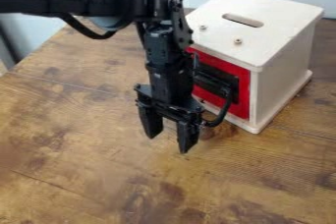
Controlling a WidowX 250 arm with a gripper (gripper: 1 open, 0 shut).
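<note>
My black gripper [170, 132] hangs above the wooden table, just in front and left of a pale wooden box [280, 66]. Its two fingers stand apart with nothing between them. The box has a slot and two small knobs on top and a red panel [229, 74] on its near-left face, partly hidden behind my arm and wrist.
The wooden table [79, 149] is clear to the left and in the foreground. A white wall lies behind, and the table's back edge runs at the upper left.
</note>
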